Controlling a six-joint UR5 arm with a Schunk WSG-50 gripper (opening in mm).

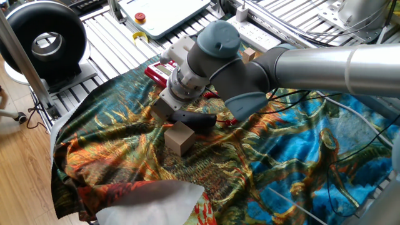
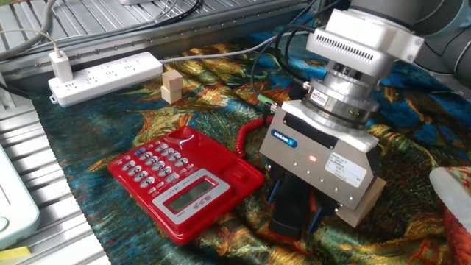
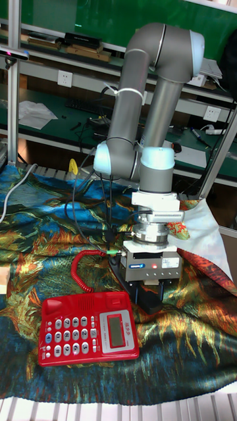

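Note:
A red desk telephone [image 2: 176, 188] with keypad and small display lies on the patterned cloth, its cradle empty. Its black handset [image 1: 195, 120] rests on the cloth beside it, joined by a red coiled cord [image 3: 77, 270]. Over the handset, pointing down, is my gripper [image 3: 146, 297]. Its two fingers stand apart with the handset's dark body [image 2: 289, 210] between or just below them; the fingers look open, though contact with the handset cannot be made out. In exterior view 1 the arm hides the fingertips and much of the telephone.
Close to the handset stands a wooden block [image 1: 180, 139]. Small stacked blocks [image 2: 171, 87] are near a white power strip [image 2: 107, 79]. The cloth [image 1: 275, 169] is wrinkled, with a folded pale corner [image 1: 150, 205]. Cables run along the right side.

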